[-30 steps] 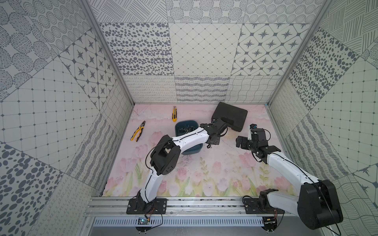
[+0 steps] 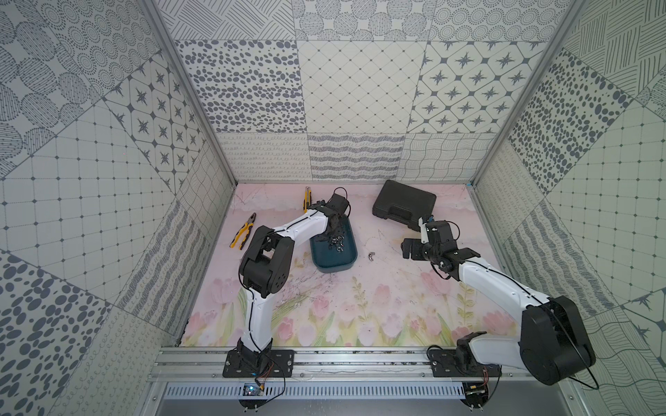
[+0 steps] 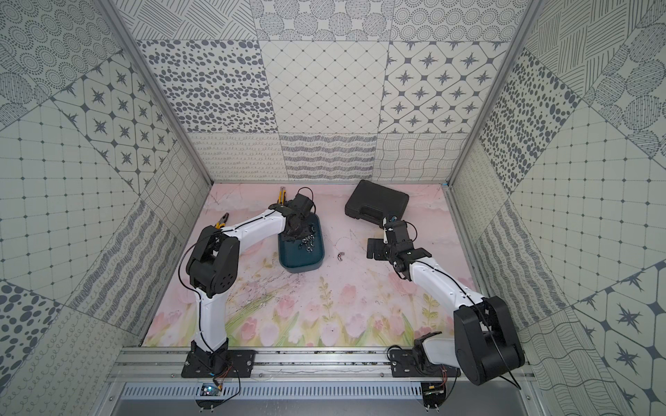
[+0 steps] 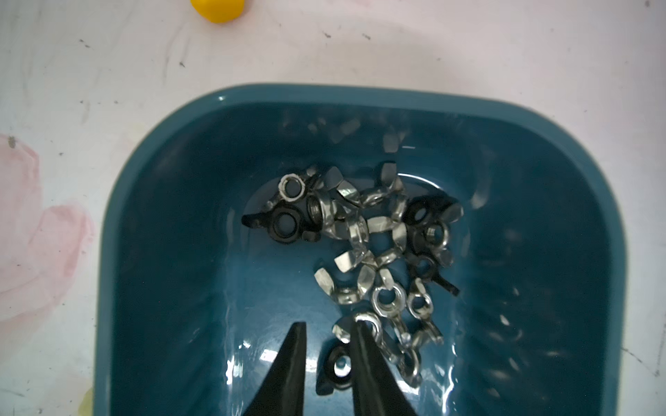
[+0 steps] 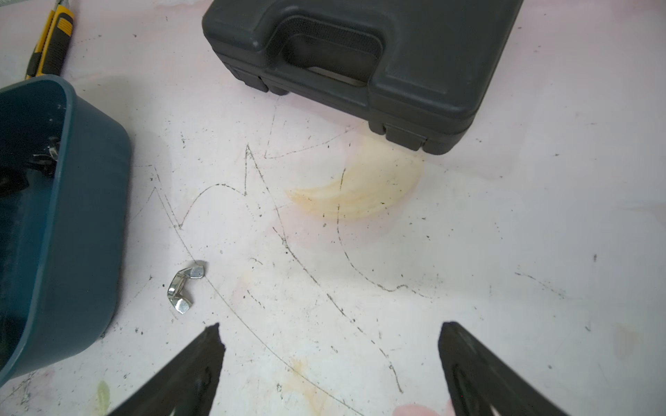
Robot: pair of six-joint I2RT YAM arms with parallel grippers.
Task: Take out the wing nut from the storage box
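Observation:
The blue storage box (image 2: 335, 260) holds many silver and black wing nuts (image 4: 388, 298). My left gripper is over the inside of the box, its narrow tips part open above the lower nuts, with nothing seen held. A single silver wing nut (image 5: 181, 284) lies on the table right of the box. My right gripper stands open to the right of that nut, with nothing between its fingers.
A black case (image 3: 376, 201) sits at the back right. A yellow utility knife (image 2: 307, 199) lies behind the box and pliers (image 2: 242, 230) to the left. The front of the table is clear.
My left arm has moved left from beside the loose nut to over the box. The right arm has shifted left and slightly away from the front.

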